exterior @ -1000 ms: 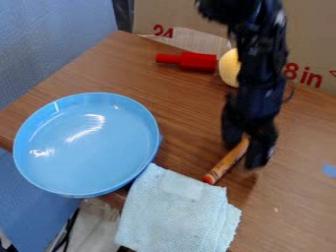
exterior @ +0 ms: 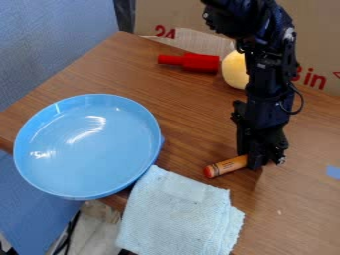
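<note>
The black gripper [exterior: 257,149] is low over the table at the right, around the right end of an orange crayon-like stick [exterior: 225,166], whose tip points left toward the blue plate. Whether its fingers are closed on the stick is hard to tell; the stick's right end is hidden by them. The blue plate [exterior: 87,144] sits at the left, and a folded light-blue cloth [exterior: 180,214] lies below the stick.
A red cylinder [exterior: 189,62] and a pale yellow round object [exterior: 234,67] stand at the back, before a cardboard box [exterior: 163,17]. Bare wooden table [exterior: 295,219] shows at the right front.
The orange stick has swung from a steep diagonal to a flatter one, its visible tip moving up and left. The gripper has shifted slightly with it.
</note>
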